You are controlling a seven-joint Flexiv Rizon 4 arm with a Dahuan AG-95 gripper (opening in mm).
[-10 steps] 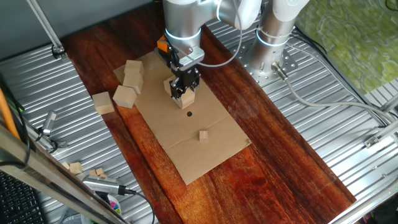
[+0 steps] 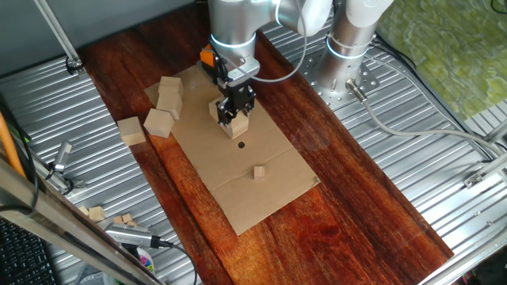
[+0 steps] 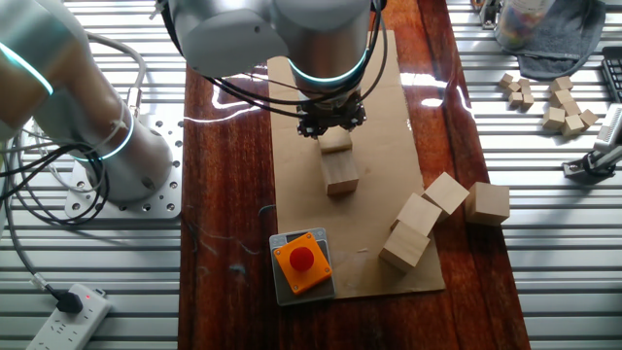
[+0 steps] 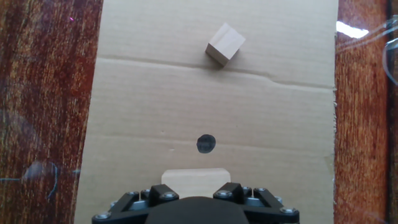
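Note:
My gripper (image 2: 231, 115) points down over the cardboard sheet. A pale wooden block (image 2: 236, 125) is at its fingertips. In the wrist view, the same block (image 4: 196, 180) shows between the two black fingers, near the bottom edge. Whether the fingers press on its sides is hidden. A second large block (image 3: 340, 173) stands close beside the one under the gripper (image 3: 330, 122) in exterior view 2. Farther along the cardboard lies a small wooden cube (image 4: 225, 43), past a black round spot (image 4: 206, 144).
Several large wooden blocks (image 2: 159, 123) cluster at the cardboard's left edge, partly on the red-brown table (image 2: 341, 198). An orange box with a red button (image 3: 303, 260) stands near a cardboard corner. The cardboard (image 2: 261, 202) around the small cube is otherwise clear.

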